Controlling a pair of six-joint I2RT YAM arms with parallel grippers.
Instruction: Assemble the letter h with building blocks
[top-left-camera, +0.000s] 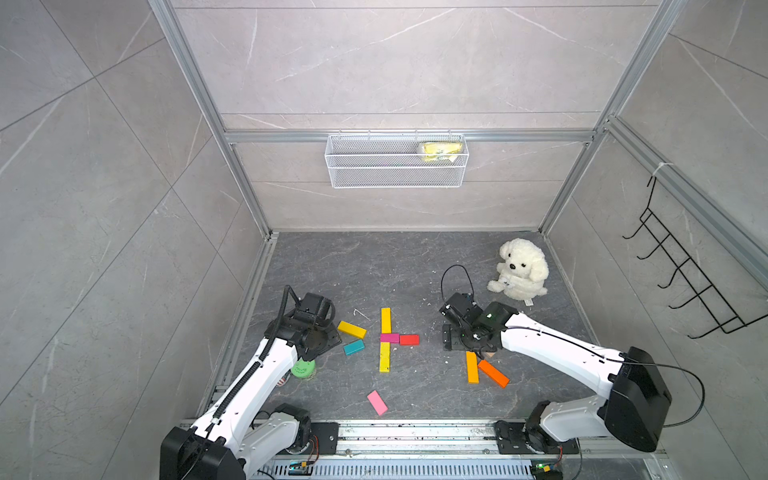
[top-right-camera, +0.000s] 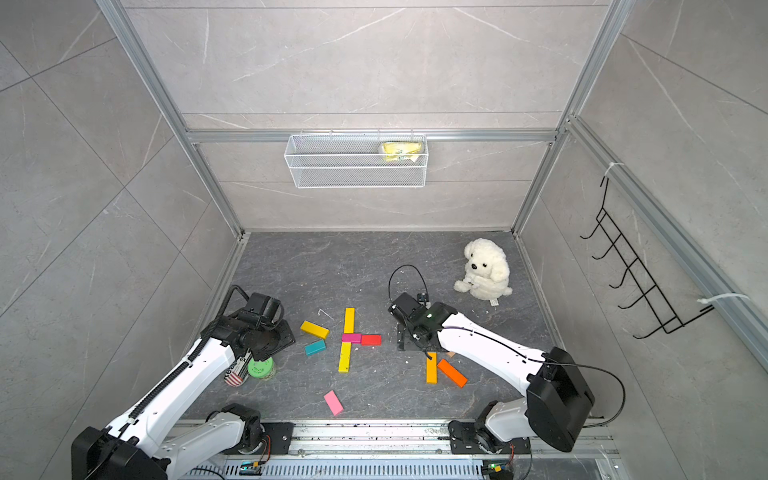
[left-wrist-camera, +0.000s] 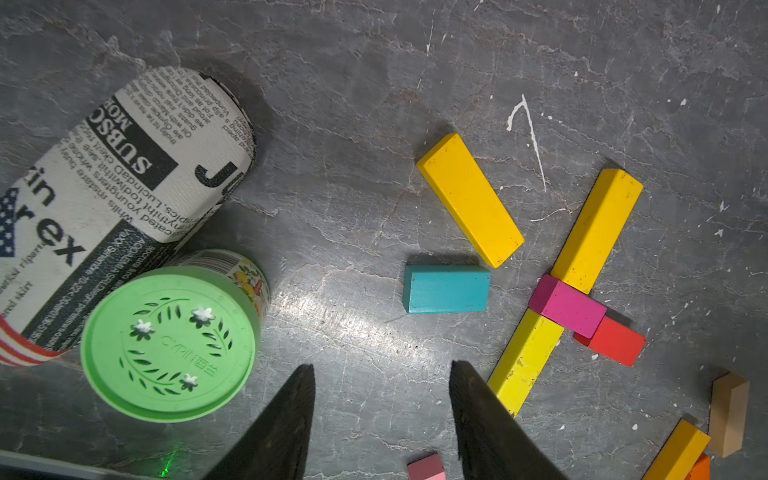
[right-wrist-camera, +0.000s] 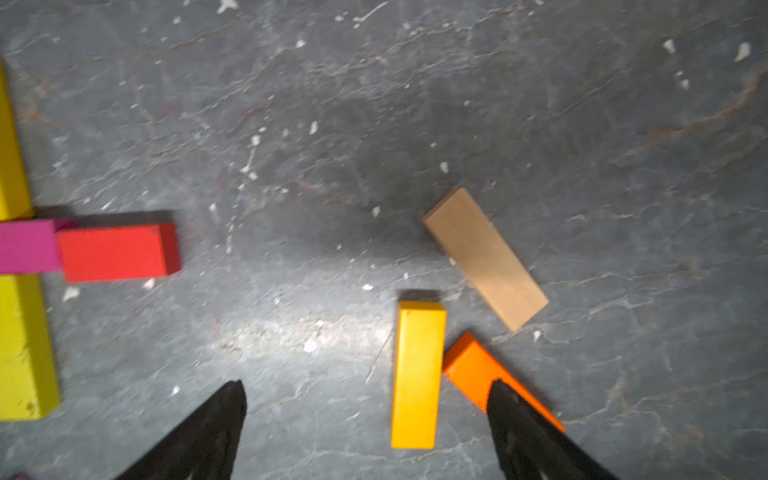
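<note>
In the top left view, two yellow blocks (top-left-camera: 385, 320) stand in a vertical line with a magenta block (top-left-camera: 389, 338) between them. A red block (top-left-camera: 409, 339) continues the magenta one to the right. My left gripper is open over bare floor, left of a loose yellow block (left-wrist-camera: 470, 200) and a teal block (left-wrist-camera: 446, 289). Empty between its fingers, my right gripper hangs open above an amber block (right-wrist-camera: 418, 374). Close to that one lie an orange block (right-wrist-camera: 501, 379) and a tan block (right-wrist-camera: 485, 258). A pink block (top-left-camera: 377, 402) rests near the front edge.
A green-lidded tub (left-wrist-camera: 169, 344) and a newsprint-patterned pouch (left-wrist-camera: 120, 208) lie at the left. At the back right sits a white plush dog (top-left-camera: 521, 269). A wire basket (top-left-camera: 397, 160) hangs on the rear wall. The back floor is clear except for the white plush dog.
</note>
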